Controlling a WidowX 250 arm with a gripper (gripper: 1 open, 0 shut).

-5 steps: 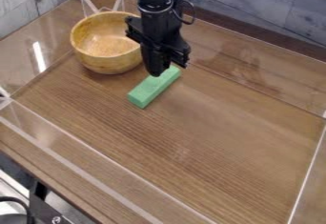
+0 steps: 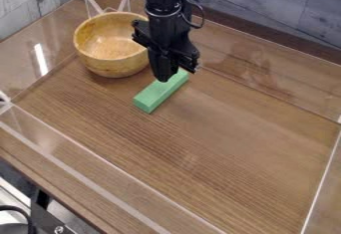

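The black gripper hangs over the upper middle of the wooden table, its fingertips just above the far end of a green block. It looks shut, with nothing visible between its fingers. The block lies flat and diagonally on the table. To its upper left sits a yellow bowl, close beside the arm.
The wooden table is bare across its right and front parts. A grey wall stands along the back, and black cables lie off the table at the lower left.
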